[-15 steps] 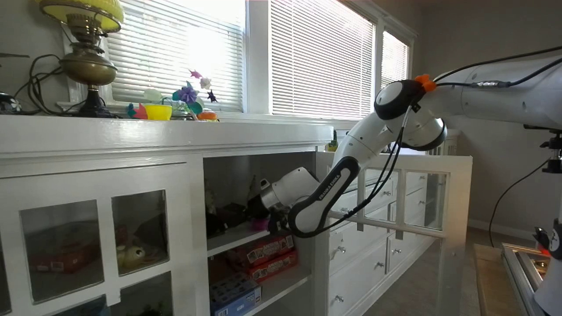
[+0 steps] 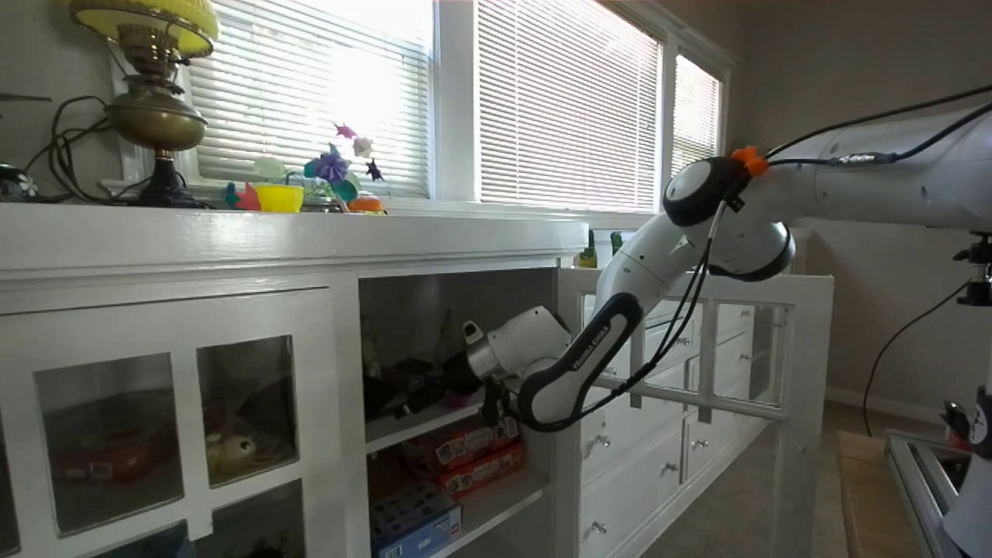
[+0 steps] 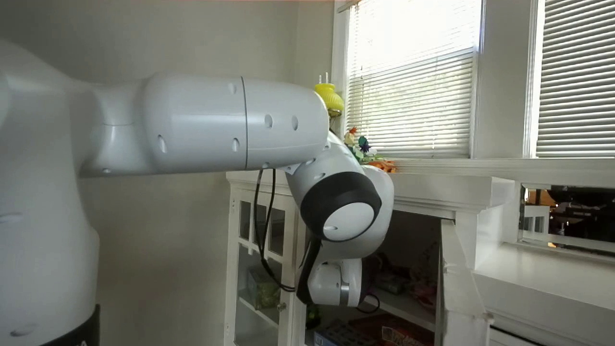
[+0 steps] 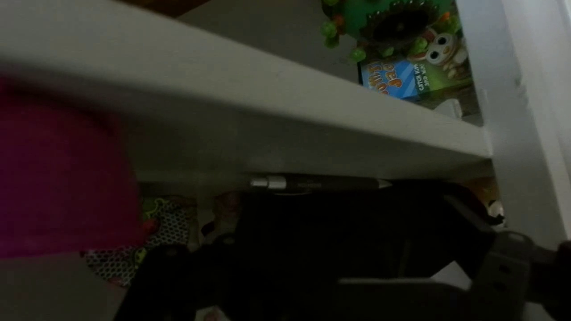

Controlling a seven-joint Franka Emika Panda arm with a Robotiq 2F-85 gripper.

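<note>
My gripper is inside the open cabinet section, its fingers standing wide apart in the wrist view. A black mass lies between and beyond the fingers; its outline is too dark to make out. Just past it, a dark pen with a silver end (image 4: 326, 183) lies beside the shelf's edge. To the left a magenta object (image 4: 64, 176) looms close to the camera. In exterior view 1 the gripper (image 2: 418, 395) shows only as a dark shape above the upper shelf (image 2: 409, 432).
The glazed cabinet door (image 2: 800, 372) stands open beside the arm. Red boxes (image 2: 479, 456) and a blue box (image 2: 418, 521) occupy the lower shelf. A lamp (image 2: 158, 111) and a yellow pot (image 2: 279, 197) stand on the cabinet top. A patterned item (image 4: 166, 224) is partly hidden.
The arm's hand has shifted slightly right and downward in exterior view 1, drawing back a little toward the cabinet opening. The cabinet and boxes look unchanged.
</note>
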